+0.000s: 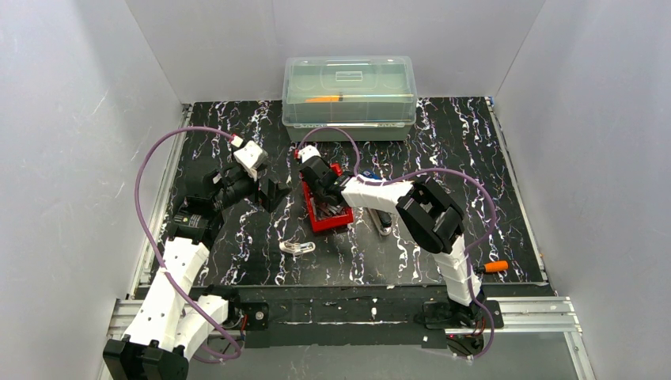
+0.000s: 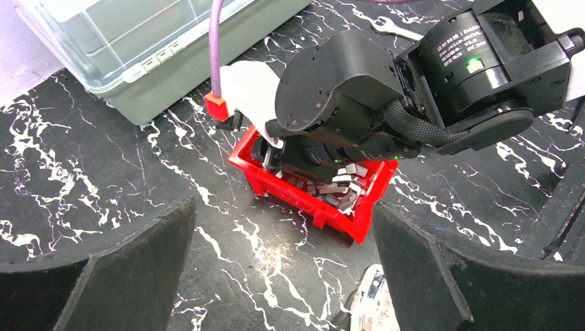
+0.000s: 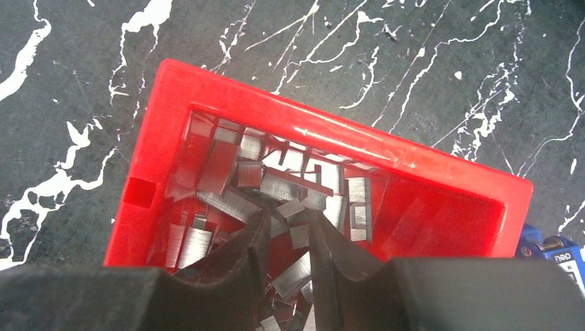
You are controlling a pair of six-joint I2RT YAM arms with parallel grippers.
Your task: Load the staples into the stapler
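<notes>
A red bin holds many loose metal staple strips. Inside it, low over the staples, the right gripper has its fingers part open; small pieces of staple strip show in the gap, with none clearly gripped. From above, the right arm covers much of the bin. To the bin's left, the left gripper stands wide open and empty. A blue, labelled object beside the bin may be the stapler; the right arm partly hides it in the top view.
A pale slim object lies in front of the bin. At the back stands a clear-lidded green case. An orange-handled tool rests at the front right. Open table lies left of the bin.
</notes>
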